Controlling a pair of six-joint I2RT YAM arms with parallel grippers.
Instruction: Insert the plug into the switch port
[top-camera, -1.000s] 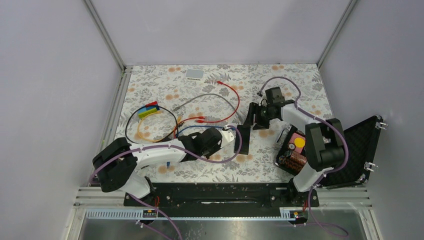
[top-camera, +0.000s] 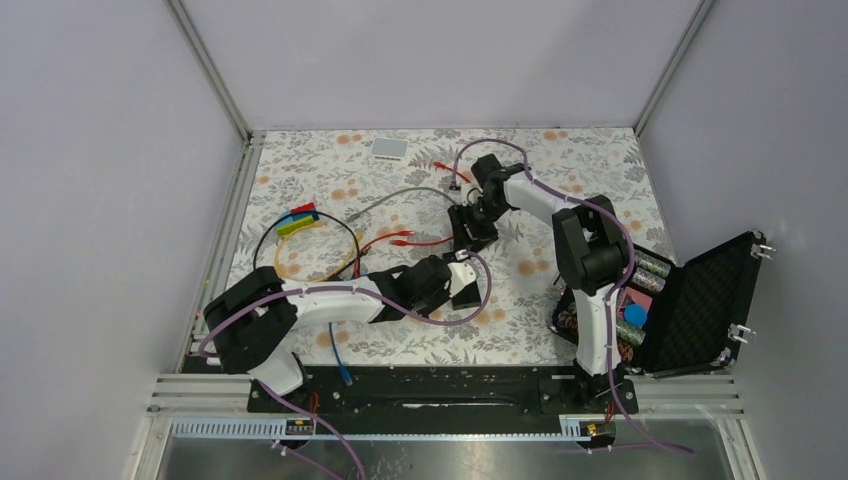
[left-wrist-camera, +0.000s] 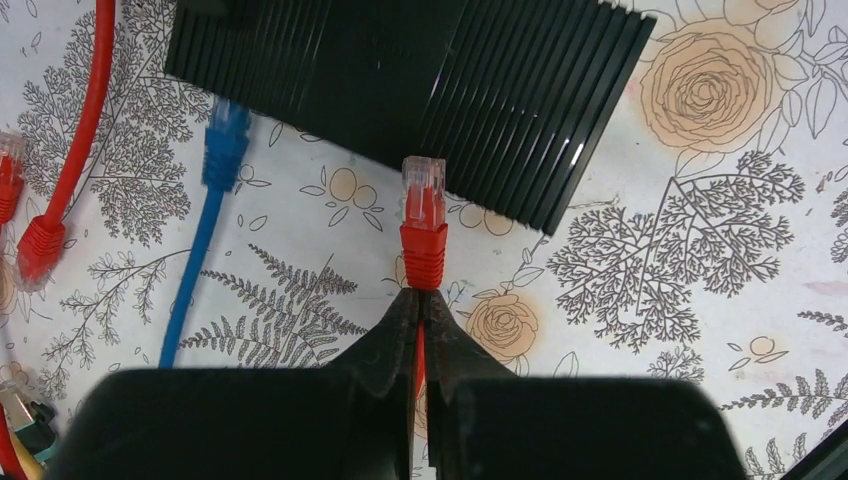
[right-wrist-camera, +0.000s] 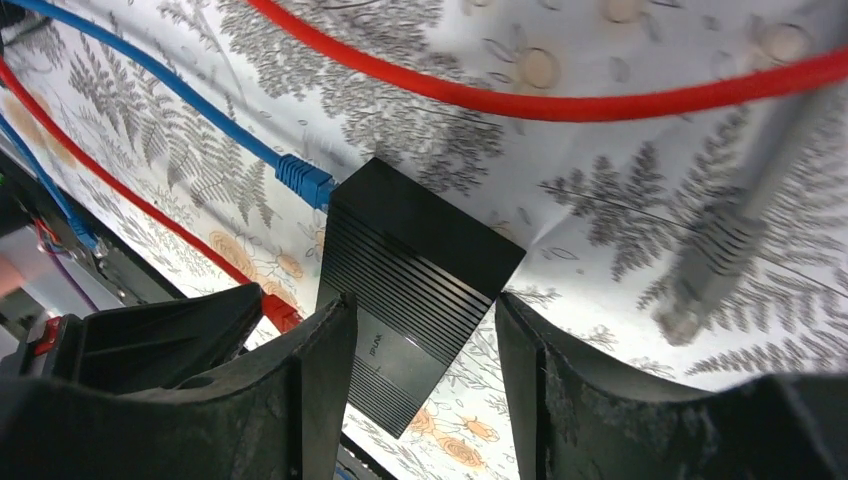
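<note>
The black finned switch (left-wrist-camera: 510, 100) lies on the patterned surface. In the left wrist view, my left gripper is shut on a red cable, its clear-tipped plug (left-wrist-camera: 424, 200) pointing at the switch's near edge. In the right wrist view, my right gripper is part open above the switch (right-wrist-camera: 410, 280), a finger to either side; whether it touches is unclear. A blue plug (right-wrist-camera: 305, 180) lies at the switch's corner; whether it is inserted is unclear. The switch's ports are not clearly visible.
Grey (right-wrist-camera: 720, 250) and red (right-wrist-camera: 560, 108) cables lie nearby. An open black case (top-camera: 715, 300) stands at the right. A small white device (top-camera: 389, 148) and coloured blocks (top-camera: 298, 222) lie farther back and left. The back of the surface is fairly clear.
My right gripper has moved left over the switch, which looks shifted slightly leftward. My left gripper has moved a little to the right.
</note>
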